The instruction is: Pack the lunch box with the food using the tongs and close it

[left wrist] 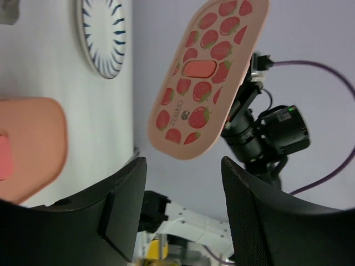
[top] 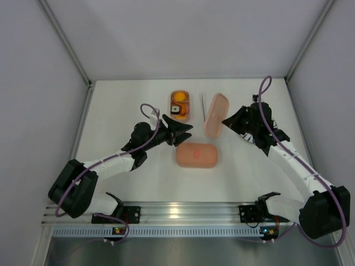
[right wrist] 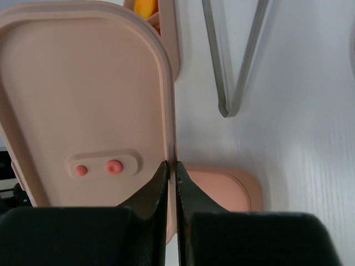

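The pink lid [top: 216,116] is held tilted above the table by my right gripper [top: 225,122], which is shut on its thin edge. In the right wrist view the rim of the lid [right wrist: 89,105] runs between the fingertips, its inner side showing two red knobs. Its strawberry-printed outer face shows in the left wrist view. My left gripper [top: 187,133] stands open and empty, left of the lid and above a second pink lid or box [top: 205,157] with a red tab. Farther back, the open lunch box [top: 172,113] holds yellow and dark-and-white food.
Metal tongs [right wrist: 223,102] lie behind the held lid, partly covered from above. A blue-striped white plate is at the right, mostly under the right arm. Bare table lies at the left and front.
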